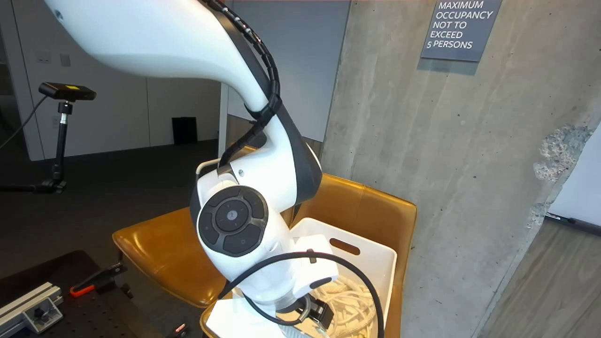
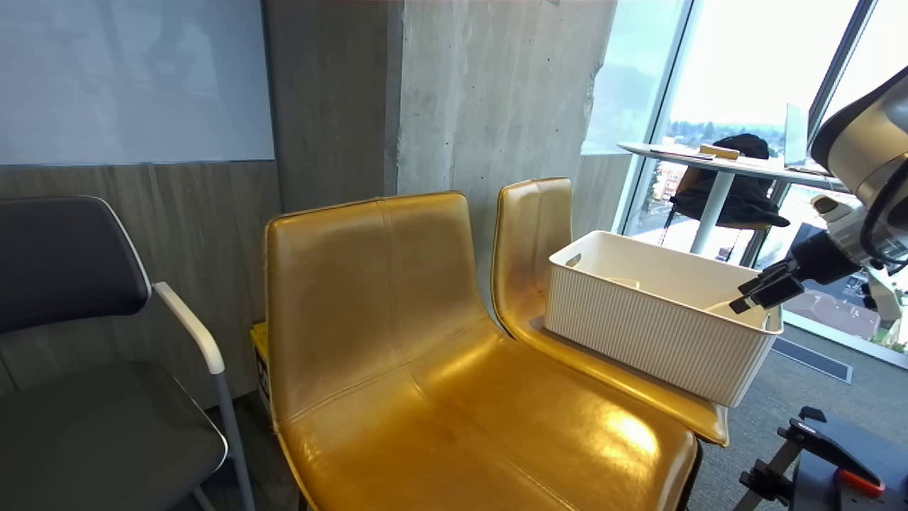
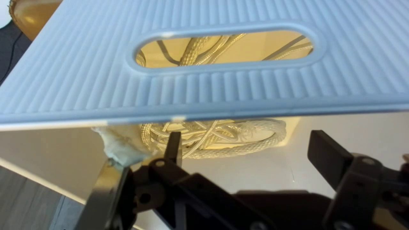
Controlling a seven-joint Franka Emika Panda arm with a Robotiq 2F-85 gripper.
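Observation:
My gripper is open, its two dark fingers spread wide with nothing held between the tips. It hangs at one end of a white ribbed bin; exterior view 2 has the gripper at the bin's right end, with its tips by the rim. In the wrist view, the bin's end wall with its oval handle hole crosses the upper part. Past its edge lies a tangle of cream rope in the bin. A pale fluffy piece shows near the left finger. Exterior view 1 has the rope partly behind the arm.
The bin rests on a tan chair, with a second tan chair beside it. A concrete wall stands behind. Near the arm is a dark table with a clamp. A black cable loops beside the gripper.

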